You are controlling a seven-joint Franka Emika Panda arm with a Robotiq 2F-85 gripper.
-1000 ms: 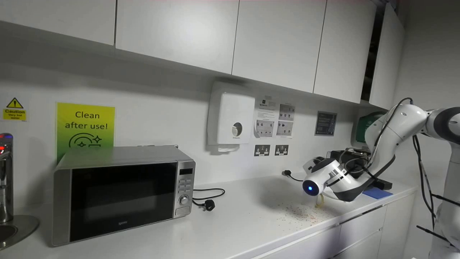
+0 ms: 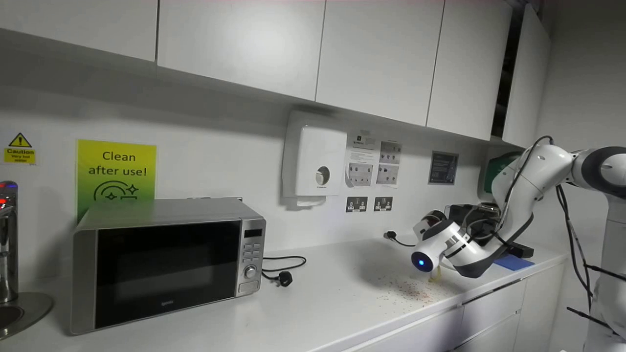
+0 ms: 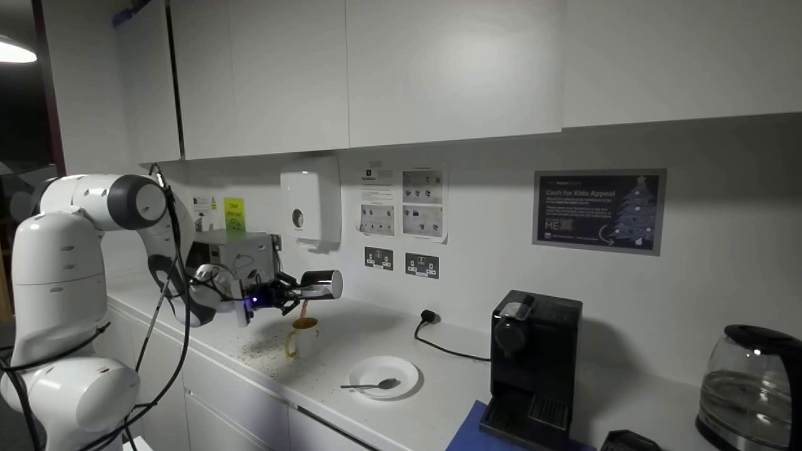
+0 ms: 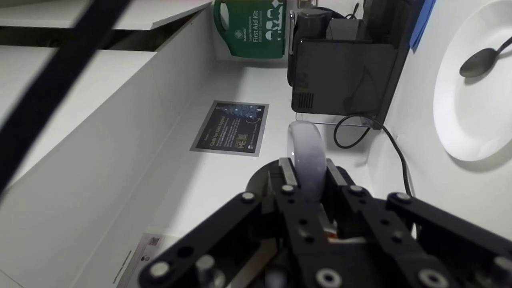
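Note:
A shiny metal cup lies tipped on its side in the air, its base toward the back right. My gripper is shut on its pale curved handle, which stands up between the fingers in the wrist view. In exterior view 2, a white mug with a yellow inside and handle stands upright on the counter below. A reddish-brown streak runs from the cup down to the mug's mouth. Loose reddish grains are scattered on the counter beside the mug. The arm mostly hides the mug in exterior view 1.
A white plate bearing a spoon lies right of the mug. Further right stand a black coffee machine and a glass kettle. Bare counter stretches toward the microwave.
The arm has shifted slightly, its wrist a little lower in exterior view 1. More reddish grains show on the counter near the mug.

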